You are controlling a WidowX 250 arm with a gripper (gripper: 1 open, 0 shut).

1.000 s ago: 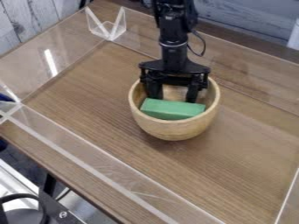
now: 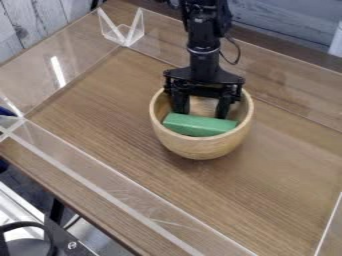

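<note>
A wooden bowl (image 2: 198,143) sits on the wooden table, holding a green rectangular block (image 2: 199,126) lying across its front half. The black robot gripper (image 2: 202,98) hangs from above with its fingers down inside the bowl, behind the green block. Its fingertips are hidden or dark against the bowl, so whether it is open or shut, or touching the block, is unclear.
The table (image 2: 100,130) is mostly clear around the bowl. A clear plastic piece (image 2: 122,30) stands at the back left. A wall runs along the back right, and a black cable (image 2: 27,228) is at the lower left corner.
The bowl with the green block and the gripper have shifted slightly to the right.
</note>
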